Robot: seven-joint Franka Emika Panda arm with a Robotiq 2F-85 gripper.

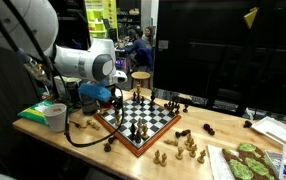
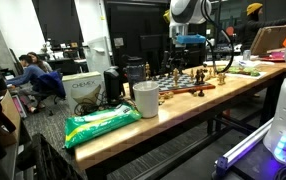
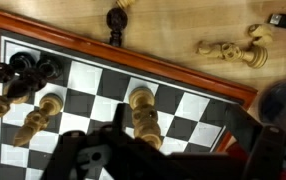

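A chessboard (image 1: 148, 120) with a brown wooden border lies on the table, bearing light and dark pieces. Over its near left part is my gripper, pointing down. Dark fingers (image 3: 109, 146) stand wide apart on either side in the wrist view, so the gripper is open. Between them, closer to the left one, a light wooden chess piece (image 3: 144, 112) stands on the board; I see no contact. Left of it are another light piece (image 3: 38, 118) and dark pieces (image 3: 49, 68). A dark piece (image 3: 116, 24) lies off the board, beyond its border.
Several loose light pieces (image 1: 180, 152) occupy the table right of the board. A white cup (image 1: 55, 117) stands at the left edge, with a green bag (image 2: 101, 123) nearby. A tray with green patches (image 1: 245, 164) sits at the right. Wood with loose chess pieces on it separates tray and board.
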